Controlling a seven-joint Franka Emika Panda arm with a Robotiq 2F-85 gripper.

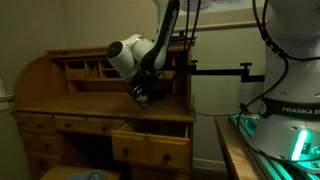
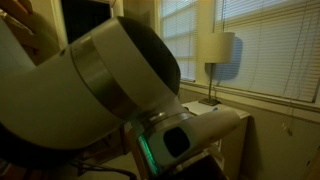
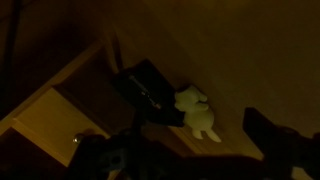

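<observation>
Dim light fills the wrist view. A small cream-coloured figure (image 3: 197, 113), like a toy animal, lies on the brown wooden desktop beside a dark, box-like object (image 3: 147, 88). My gripper is open, its dark fingers apart at the lower left and right, with the figure showing farther off, between and above them. Exterior view 1 has the gripper (image 1: 147, 98) over the right part of the desk, above the pulled-out drawer (image 1: 151, 146); its fingertips are too dark there to make out. The figure cannot be made out in that view.
The roll-top desk (image 1: 90, 103) has a mostly bare top to the left. Cubbyholes (image 1: 95, 70) line its back. A cable hangs near the arm. A lamp (image 2: 214, 50) stands by the window in exterior view 2, where the arm blocks much of the scene.
</observation>
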